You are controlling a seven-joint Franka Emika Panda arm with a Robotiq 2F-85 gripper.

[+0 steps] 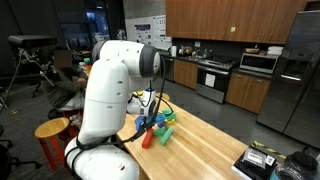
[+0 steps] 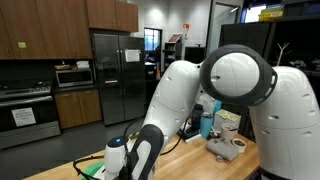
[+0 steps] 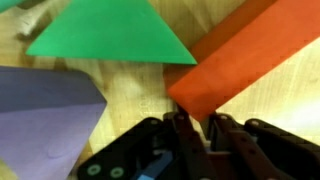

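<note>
In the wrist view, a long red-orange block (image 3: 240, 55) runs from the upper right down to my gripper. Its near end lies right at the black fingertips, which stand a little apart. Whether they press on the block cannot be made out. A green wedge-shaped block (image 3: 115, 32) lies beside the red one, its tip close to it. To the left is a bluish-purple block (image 3: 45, 115). From outside, the red block (image 1: 147, 138) shows on the table below the arm's end, among blue and green pieces; the fingers are too small there to read.
Green blocks (image 1: 166, 136) lie near the red one on the wooden table (image 1: 205, 145). The table's middle and right are mostly bare. A dark box-like device (image 1: 255, 163) stands at the near right. At the far side of exterior view 2 are bottles and cups.
</note>
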